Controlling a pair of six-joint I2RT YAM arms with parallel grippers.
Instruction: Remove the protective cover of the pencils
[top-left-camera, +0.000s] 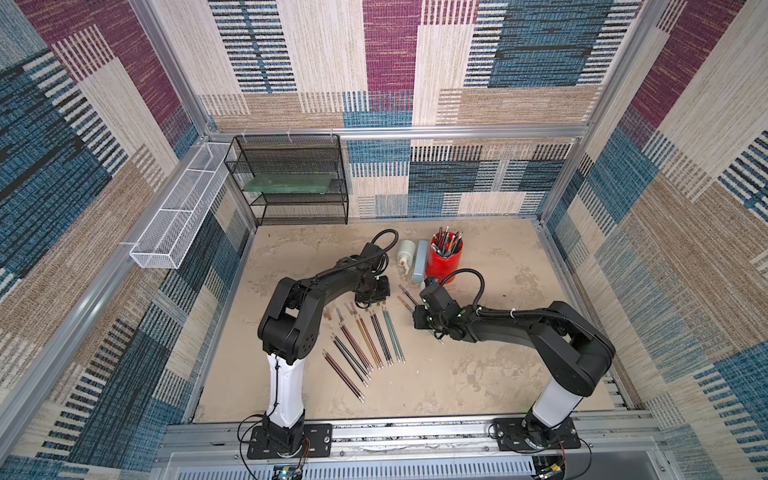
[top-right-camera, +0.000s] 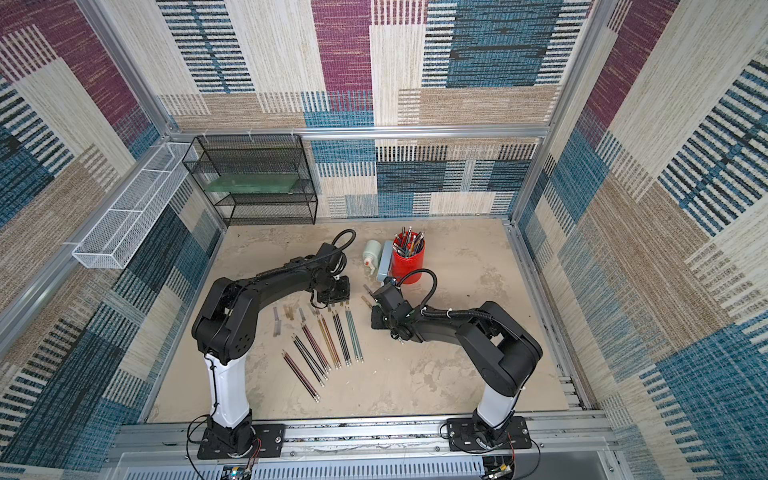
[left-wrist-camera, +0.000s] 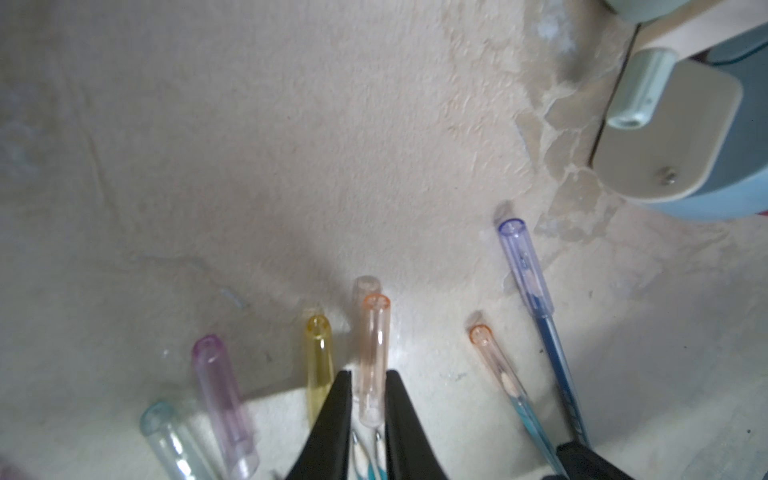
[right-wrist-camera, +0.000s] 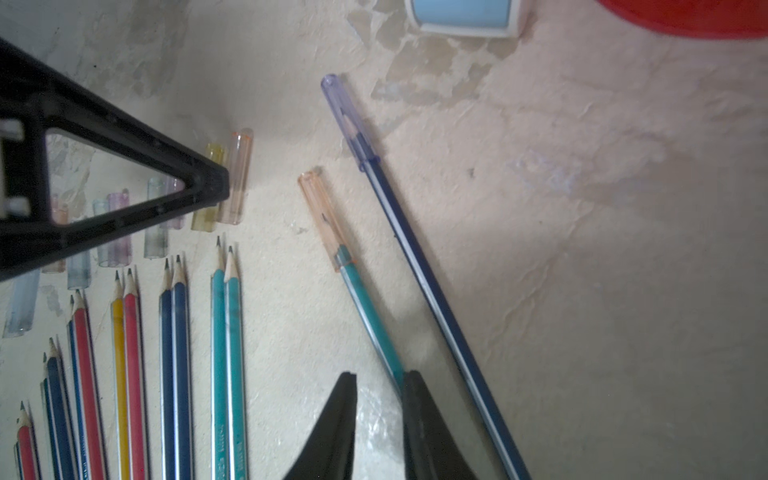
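In the right wrist view a teal pencil (right-wrist-camera: 369, 312) wears a clear orange cover (right-wrist-camera: 321, 212). Right of it a dark blue pencil (right-wrist-camera: 436, 300) has a violet cover (right-wrist-camera: 345, 120) over its tip. My right gripper is open above the teal pencil, whose shaft runs behind one finger. My left gripper is slightly open over a loose orange cover (left-wrist-camera: 373, 352), which shows between the fingertips; whether they touch it is unclear. Beside that cover lie a yellow cover (left-wrist-camera: 319, 356) and a purple cover (left-wrist-camera: 225, 404).
Bare-tipped pencils (right-wrist-camera: 172, 360) lie in pairs at the left, below a row of loose covers. A red cup (top-left-camera: 444, 260) of pencils, a blue box (top-left-camera: 420, 261) and a pale bottle (top-left-camera: 406, 253) stand behind. The table's right side is clear.
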